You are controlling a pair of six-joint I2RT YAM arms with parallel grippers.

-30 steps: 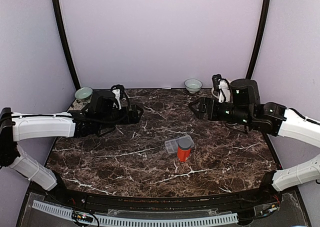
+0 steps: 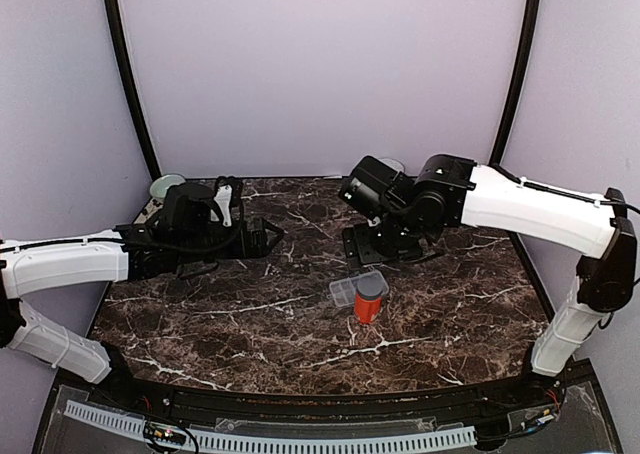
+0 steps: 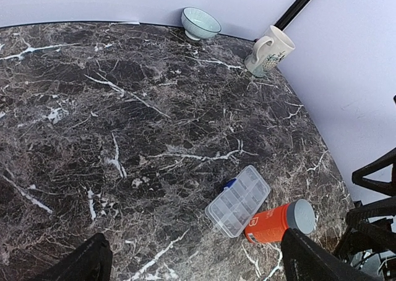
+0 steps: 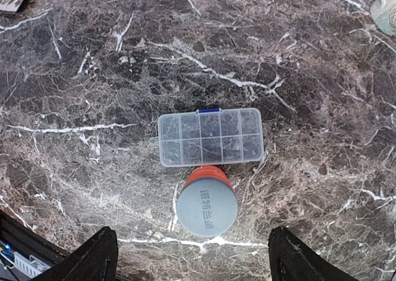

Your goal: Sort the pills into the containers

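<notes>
The clear pill organizer (image 4: 190, 138), divided into several small compartments and with a blue latch, lies on the table; its lid looks closed and no pills show inside. Right beside it an orange bottle (image 2: 367, 308) with a grey lid (image 4: 207, 207) stands upright, close to the organizer's near long side. My right gripper is open and hangs above the table near both, pointing down, with nothing between its fingers. Over the left half of the table, away from these things, my left gripper is also open and empty.
At the back edge are a pale green bowl (image 3: 201, 22) and a white mug (image 3: 270, 51). Another pale bowl (image 2: 166, 186) sits at the back left. Bare marble table (image 2: 230, 324) lies around the organizer and bottle.
My right arm has swung left from the table's right side, and its gripper has tilted downward. The left arm has shifted slightly left. Organizer and bottle have stayed in place.
</notes>
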